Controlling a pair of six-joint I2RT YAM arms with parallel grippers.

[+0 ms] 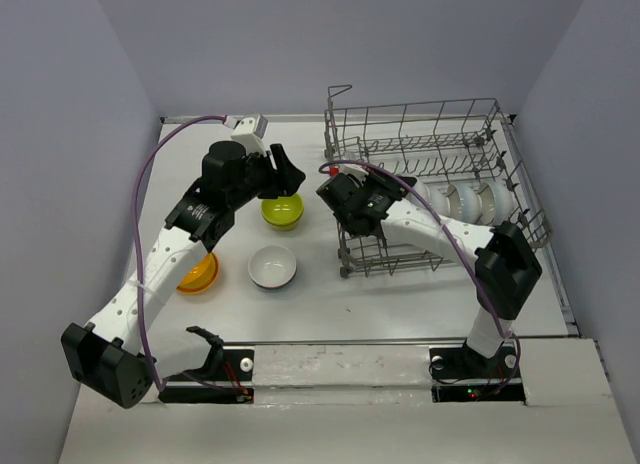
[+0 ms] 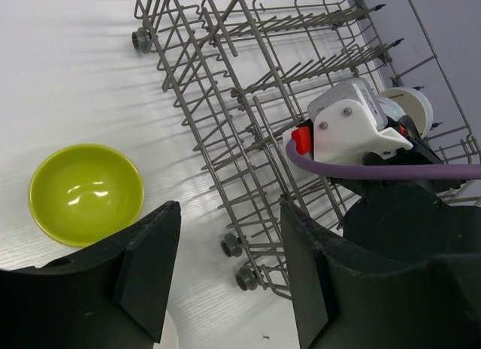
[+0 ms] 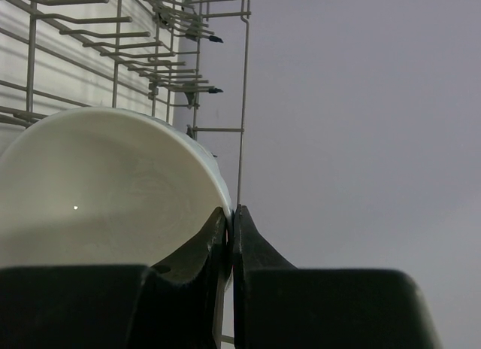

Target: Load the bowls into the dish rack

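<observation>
In the right wrist view, the right gripper is shut on the rim of a white bowl [image 3: 113, 183], which stands tilted among the rack's wires. From above, my right arm mostly hides that bowl over the dish rack [image 1: 410, 144]. More white bowls [image 1: 463, 202] stand on edge in a row to its right. Over at the left, my left gripper hangs open and empty near the green bowl [image 2: 86, 195]. Also on the table are a white bowl [image 1: 272, 268] and an orange bowl [image 1: 199, 273].
Grey walls [image 1: 80, 84] close in the work area on both sides. The rack's left wire side [image 2: 218, 168] stands between the green bowl and the right arm. Bare tabletop [image 1: 400, 309] lies in front of the rack.
</observation>
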